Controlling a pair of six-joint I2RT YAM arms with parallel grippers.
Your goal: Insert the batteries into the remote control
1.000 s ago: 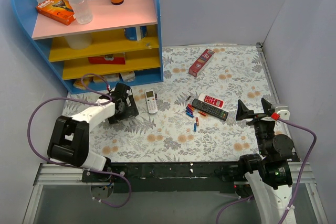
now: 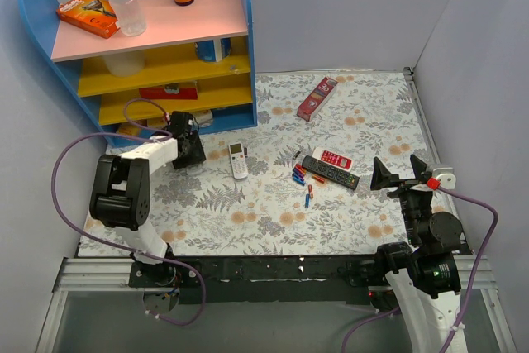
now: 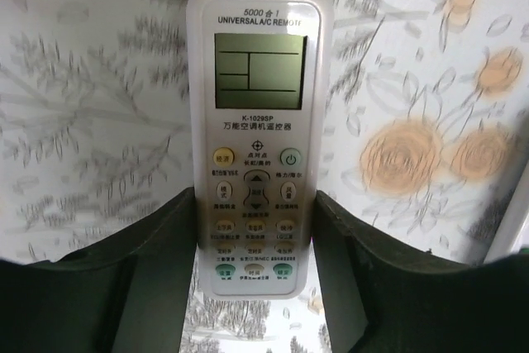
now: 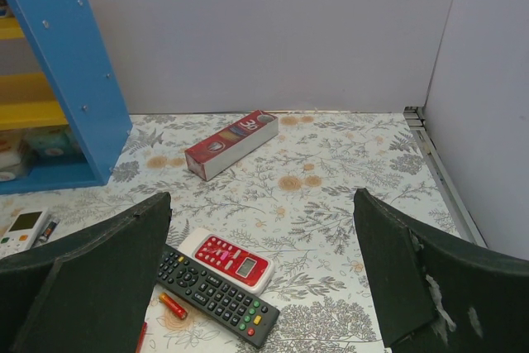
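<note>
In the left wrist view my left gripper is shut on a white universal A/C remote, one finger against each long side near the button end. It lies face up with its screen away from me. In the top view the left gripper stands in front of the shelf and hides that remote. Another white remote lies to its right, with a small dark battery beside it. Loose blue batteries and orange ones lie mid-table. My right gripper is open and empty at the right.
A black remote and a red-and-white one lie beside the batteries. Behind them is a red box. The blue shelf bounds the back left. Clear table lies in front and at back right.
The left gripper has turned and drawn slightly leftward. Its fingers, spread a second ago, have come together on the white remote. The right arm and the loose items are unmoved.
</note>
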